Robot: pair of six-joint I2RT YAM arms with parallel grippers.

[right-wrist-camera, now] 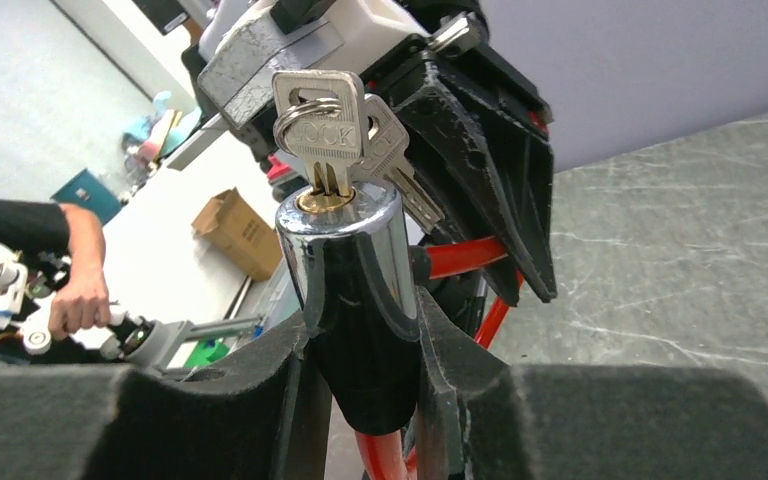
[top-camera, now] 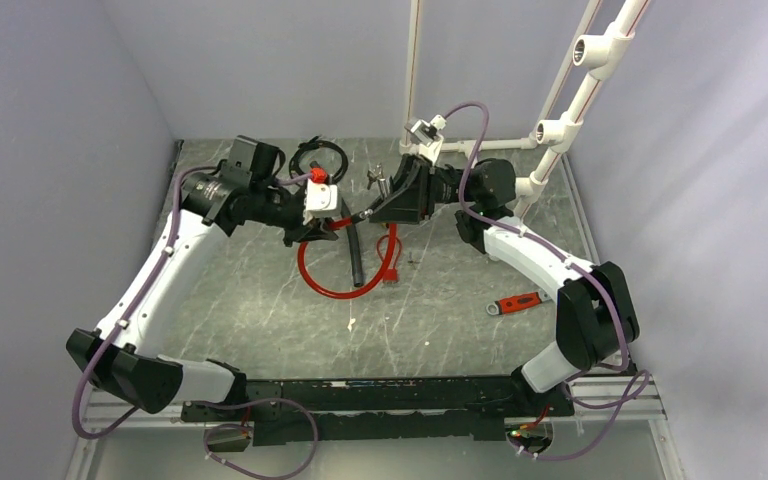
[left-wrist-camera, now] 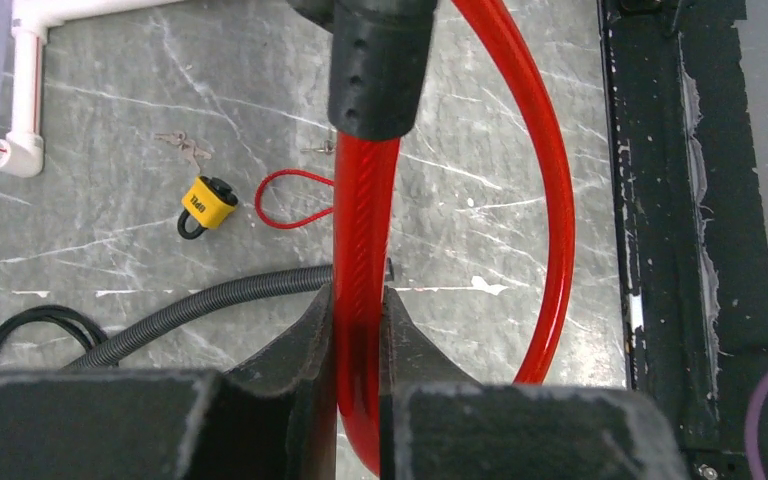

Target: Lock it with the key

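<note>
My right gripper is shut on the black lower body of the cable lock, and its chrome head (right-wrist-camera: 350,225) points up. A key (right-wrist-camera: 326,130) stands in the brass keyhole on top, with a second key (right-wrist-camera: 388,140) hanging from the same ring. My left gripper is part open around the red cable (left-wrist-camera: 360,220), just behind its black end sleeve (left-wrist-camera: 380,75). In the right wrist view that end lies sideways at the lock's side; whether its tip is inside is hidden. From above, the left gripper (top-camera: 332,230) and right gripper (top-camera: 372,213) nearly meet.
Below on the table lie a yellow padlock (left-wrist-camera: 210,203), a thin red cable loop (left-wrist-camera: 285,224), a grey corrugated hose (left-wrist-camera: 230,290) and a coiled black cable (top-camera: 305,148). A red-handled wrench (top-camera: 520,303) lies at the right. The front left of the table is clear.
</note>
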